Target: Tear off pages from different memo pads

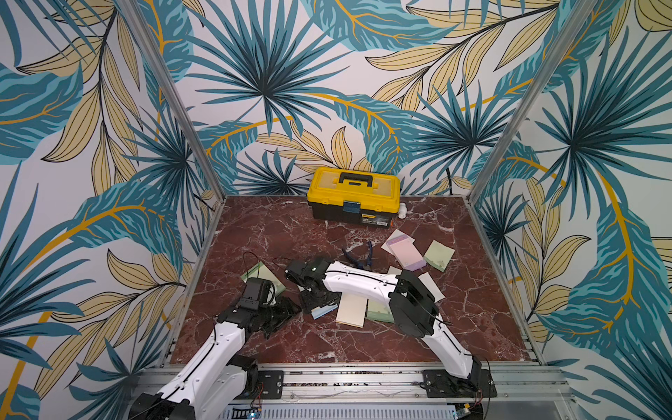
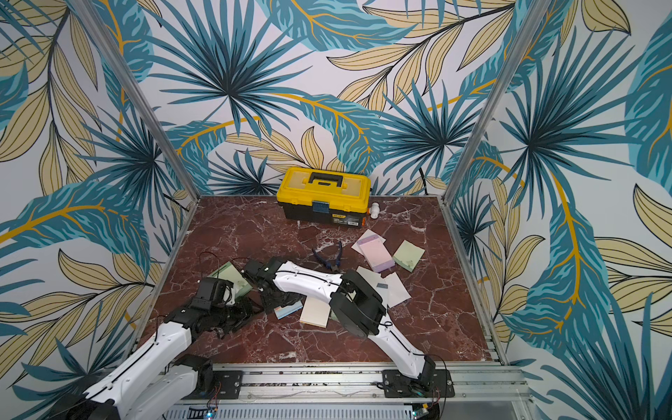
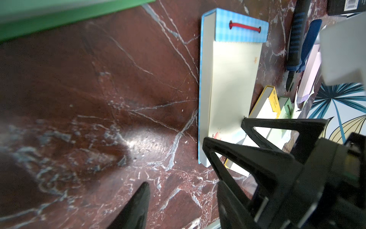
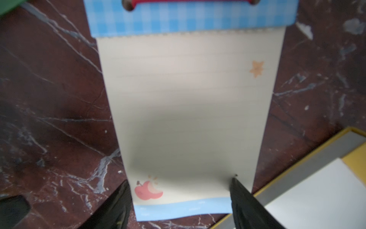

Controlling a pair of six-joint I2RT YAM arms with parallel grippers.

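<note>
A blue-checked memo pad with red cord binding lies on the marble table, filling the right wrist view [image 4: 186, 99]. My right gripper is over its bottom end, fingers apart at both sides near a printed apple, holding nothing visible. My left gripper stands open beside the pad, over bare marble, close to the right gripper. A yellow-edged pad [image 4: 316, 190] lies alongside. A green pad [image 3: 64, 11] is at the left.
A yellow toolbox [image 1: 353, 192] stands at the back, with pliers [image 1: 358, 255] before it. Pink pads [image 1: 404, 252] and more green and white pads lie to the right.
</note>
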